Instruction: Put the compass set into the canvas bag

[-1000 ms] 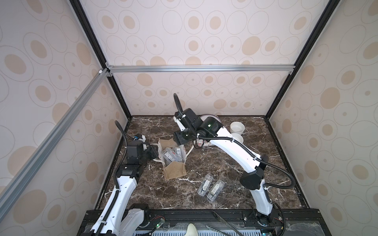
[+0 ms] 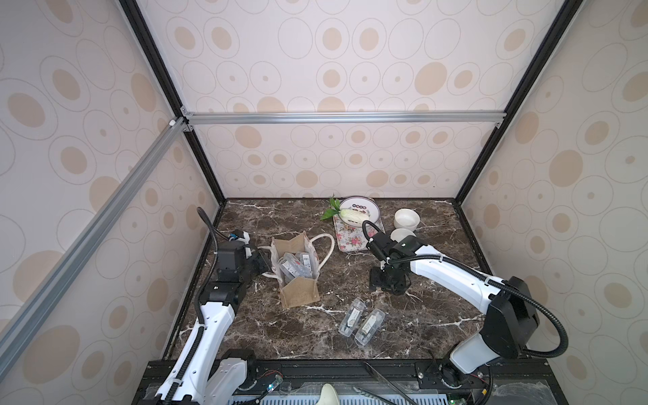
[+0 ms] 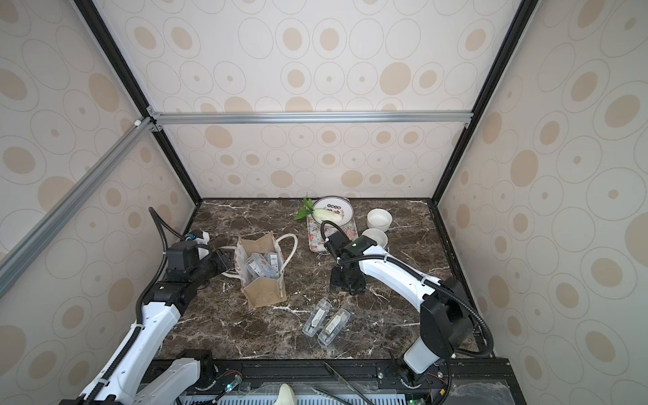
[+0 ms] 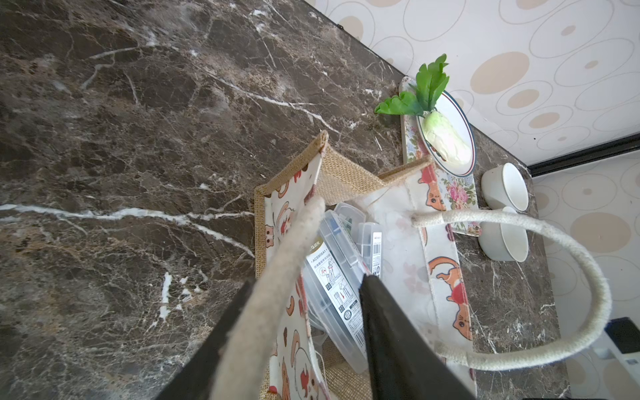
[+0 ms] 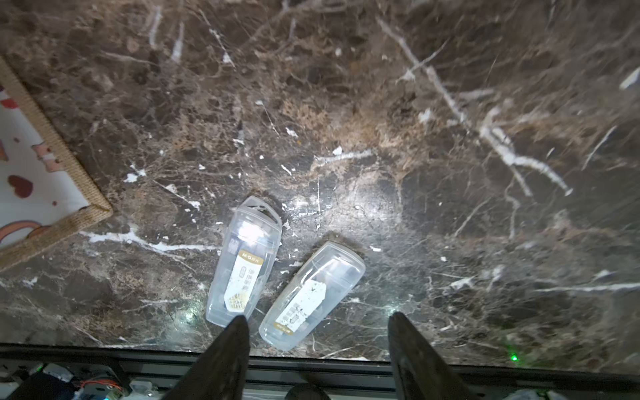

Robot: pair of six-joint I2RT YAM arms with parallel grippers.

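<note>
The open canvas bag (image 2: 299, 290) holds several clear plastic cases (image 4: 336, 293) with labels. My left gripper (image 2: 262, 262) is at the bag's left side, its fingers at a rope handle in the left wrist view; how far they are closed is hard to tell. My right gripper hangs over the table right of the bag, fingers apart and empty. Below it, near the front edge, two clear labelled cases (image 5: 243, 266) lie side by side, apart from the bag.
At the back, a leafy vegetable (image 4: 443, 140) lies on a plate on a floral board (image 2: 347, 239), with two white bowls (image 2: 406, 217) to its right. Bare table surrounds the bag and the loose cases.
My right gripper has moved down and rightward from above the bag to over the table near the loose cases. The left arm and the bag look unchanged.
</note>
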